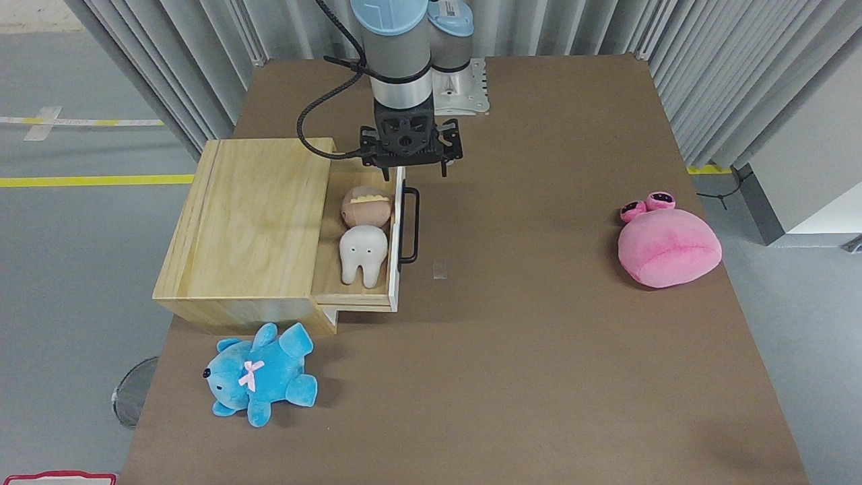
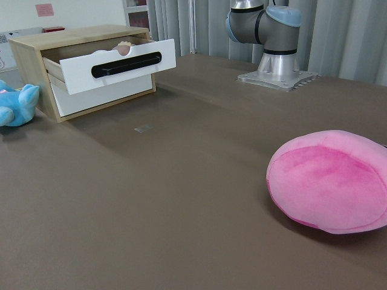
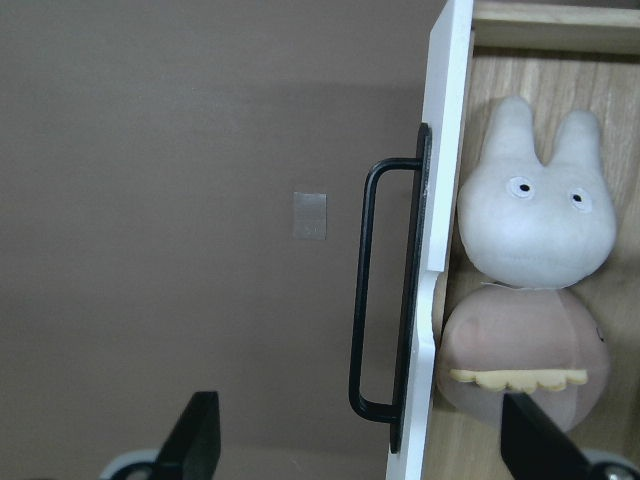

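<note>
A wooden drawer box (image 1: 238, 218) has its white-fronted drawer (image 2: 124, 78) pulled out. Inside lie a white plush (image 3: 535, 215) with two ear-like points and a round brownish-pink plush (image 3: 520, 345) with a yellow frill. The black handle (image 3: 360, 300) is on the drawer front. My gripper hangs above the drawer's far end in the front view; in the wrist view its fingers stand wide apart, open, with nothing between them but the drawer front and handle below.
A blue bear plush (image 1: 262, 376) lies in front of the box. A pink round plush (image 1: 669, 246) with eye stalks sits on the table's right side. The table (image 1: 533, 364) is bare between them. The robot base (image 2: 278, 78) stands at the back.
</note>
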